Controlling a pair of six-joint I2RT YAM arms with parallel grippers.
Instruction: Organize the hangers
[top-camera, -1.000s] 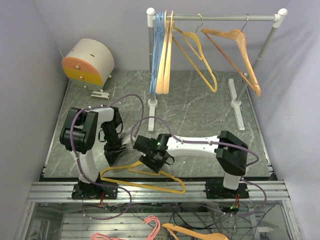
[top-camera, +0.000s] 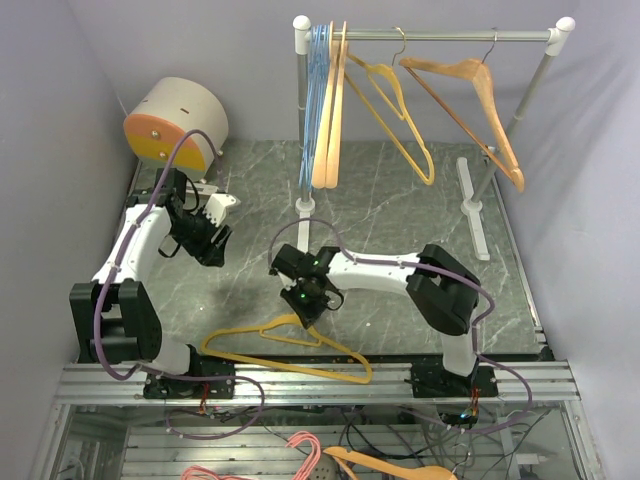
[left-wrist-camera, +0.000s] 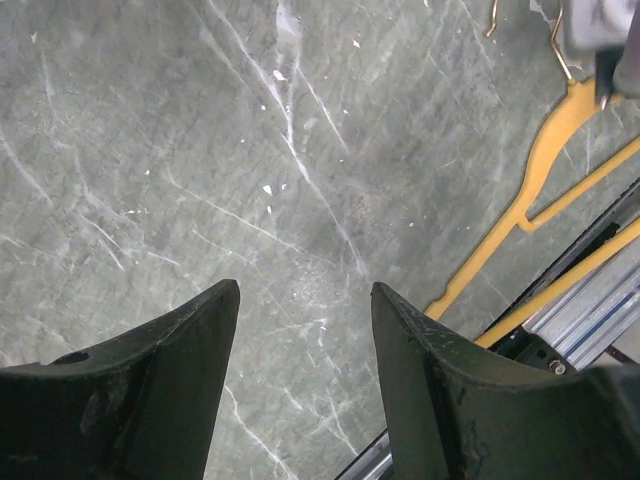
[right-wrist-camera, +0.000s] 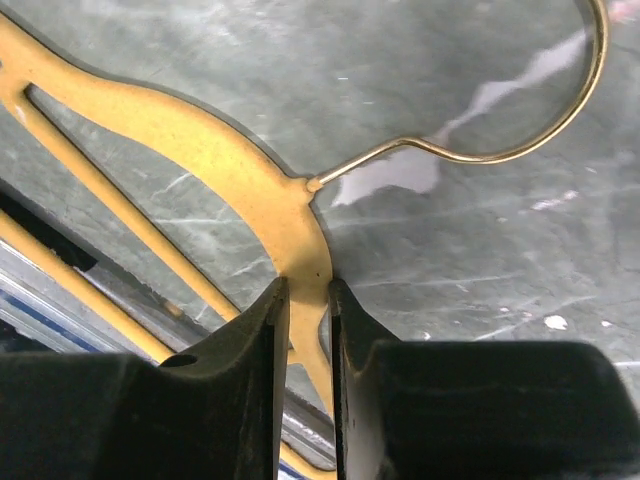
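A yellow hanger (top-camera: 240, 357) lies flat at the table's front edge, its gold hook (right-wrist-camera: 540, 130) on the marble. My right gripper (top-camera: 305, 312) is down at that hanger; in the right wrist view its fingers (right-wrist-camera: 240, 400) are close together over the hanger's neck, and whether they grip it is unclear. My left gripper (top-camera: 212, 250) is raised at the left, open and empty, the hanger to its right in the left wrist view. On the rail hang blue hangers (top-camera: 316, 100), light wooden hangers (top-camera: 334, 120), another yellow hanger (top-camera: 418, 150) and a brown wooden hanger (top-camera: 485, 95).
The rack (top-camera: 470, 36) stands at the back with white feet. A round-fronted cabinet (top-camera: 190, 115) is at the back left. Bare marble (top-camera: 380, 220) fills the middle. More hangers (top-camera: 390, 465) lie in the slatted area below the front edge.
My left gripper has moved back and left, away from the yellow hanger. My right gripper has shifted slightly around the hanger's neck. The hangers look unmoved.
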